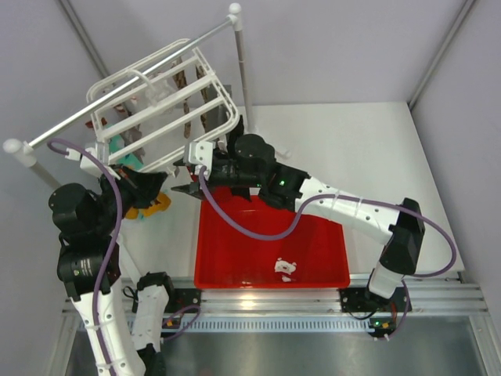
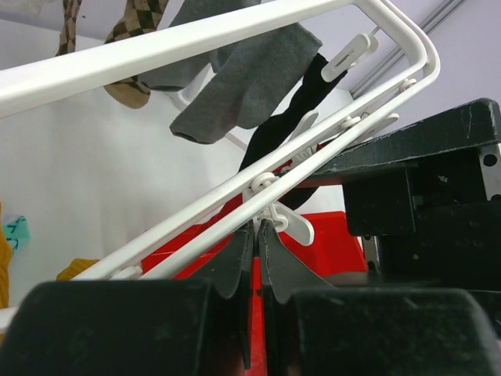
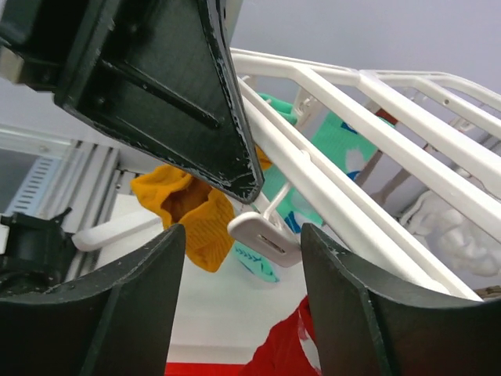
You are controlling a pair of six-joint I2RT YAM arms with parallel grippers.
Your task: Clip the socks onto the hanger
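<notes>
The white hanger (image 1: 168,110) with socks hangs tilted from the rack at upper left. My left gripper is shut on the hanger's lower edge, by a white clip (image 2: 293,223). My right gripper (image 1: 188,176) is at that edge, just right of the left one; in the right wrist view its part-open fingers are around a white clip (image 3: 264,235). Grey socks (image 2: 235,86), a black sock (image 2: 274,133), a yellow sock (image 3: 200,219) and a red sock (image 3: 282,352) are in view.
A red tray (image 1: 270,243) with a small white item (image 1: 284,266) lies below my right arm. The white board (image 1: 376,157) is clear at the right. The rack's post (image 1: 243,70) stands behind the hanger.
</notes>
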